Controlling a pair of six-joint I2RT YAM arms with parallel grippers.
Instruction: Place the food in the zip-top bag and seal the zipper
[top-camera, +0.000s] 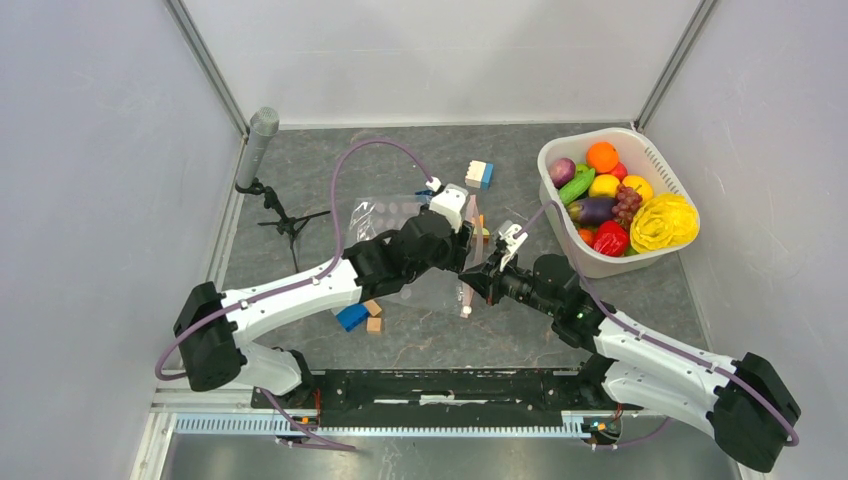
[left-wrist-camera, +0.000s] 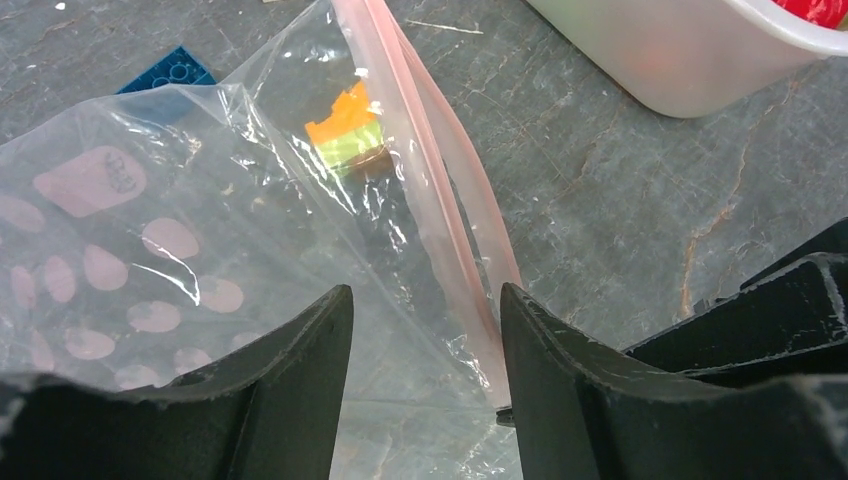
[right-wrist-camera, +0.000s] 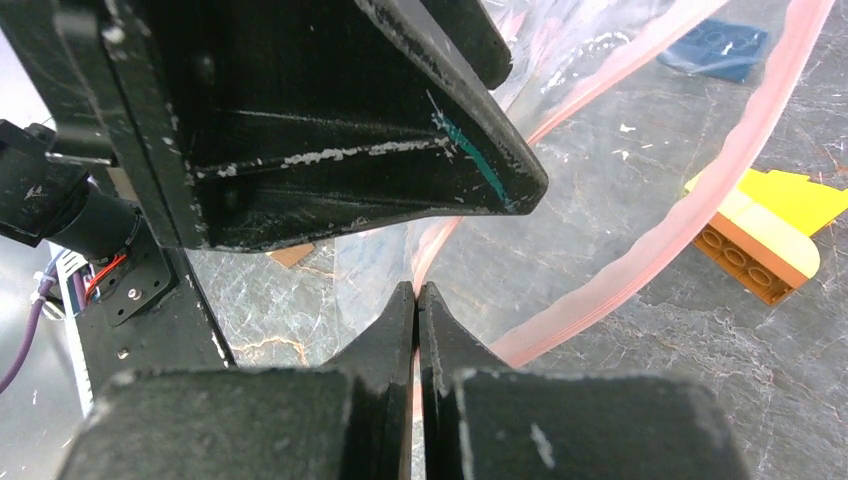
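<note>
A clear zip top bag (left-wrist-camera: 290, 250) with pink spots lies on the table, its pink zipper edge (left-wrist-camera: 435, 190) held up on the right side. Near that edge's front end, my right gripper is shut on the pink strip. In the right wrist view the two pink lips (right-wrist-camera: 690, 215) bow apart beyond its tips. My left gripper is open over the mouth, its right finger (left-wrist-camera: 545, 345) by the zipper edge and close to the right gripper. The food, including an eggplant (top-camera: 591, 210) and yellow lettuce (top-camera: 664, 221), sits in the white basket.
The white basket (top-camera: 548, 205) stands at the back right. An orange and green block (left-wrist-camera: 350, 130) lies by the bag's mouth. Blue and wooden blocks (top-camera: 374, 325) are at the front left, a tripod (top-camera: 290, 223) at the left. Open table lies in front of the basket.
</note>
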